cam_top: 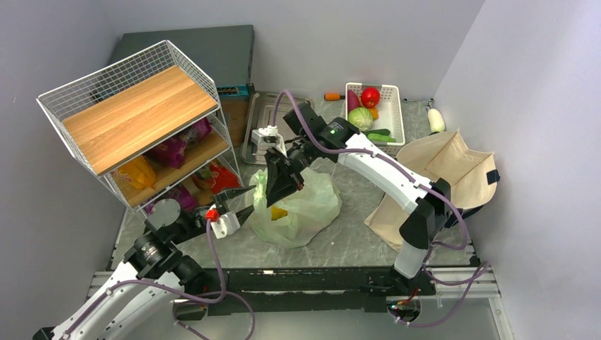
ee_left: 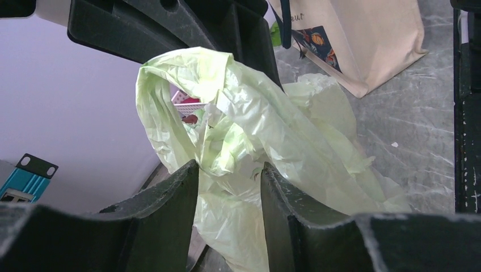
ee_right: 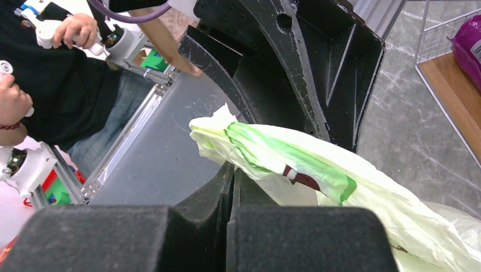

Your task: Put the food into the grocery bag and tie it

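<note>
The pale green plastic grocery bag stands on the grey counter with something yellow inside its mouth. Its raised handle runs up to the fingertips of my right gripper, which is shut on the thin plastic. In the left wrist view the handle loops over beside the black right fingers. My left gripper is at the bag's left side, its fingers apart, with bag plastic showing between and beyond them; whether they touch it I cannot tell.
At left stands a wire rack with packaged food on its shelves. A metal tray lies behind the bag. Farther right are a white basket of vegetables and a beige cloth bag. Bare counter lies right of the plastic bag.
</note>
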